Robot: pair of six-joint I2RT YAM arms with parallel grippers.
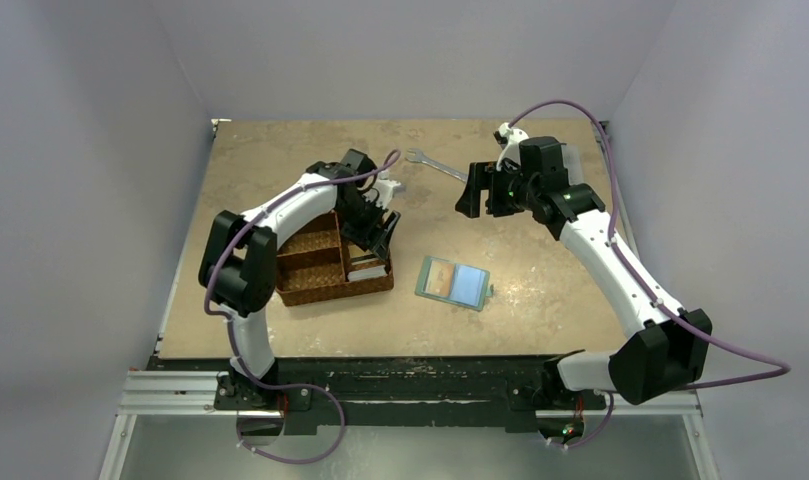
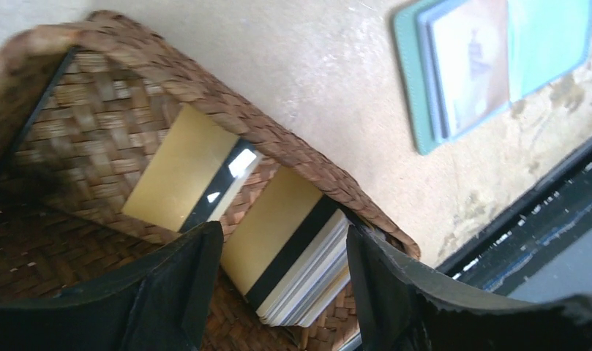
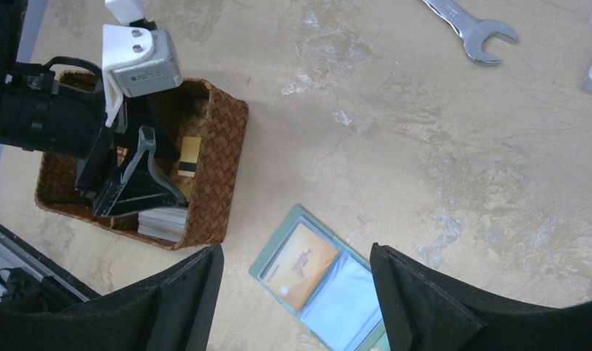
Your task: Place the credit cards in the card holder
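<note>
Inside the woven basket's right compartment lie a gold card with a black stripe and a second gold card. This second card reaches the stack of white cards. Over the compartment my left gripper is open, its fingers apart above the second card, holding nothing. The teal card holder, with a clear pocket and a light blue panel, lies flat on the table right of the basket. My right gripper hangs open and empty over the table, farther back and right of the holder in the top view.
The basket has raised woven walls and dividers; its left compartments look empty. A wrench lies at the back, near a clear plastic item partly behind the right arm. Table space around the holder is free.
</note>
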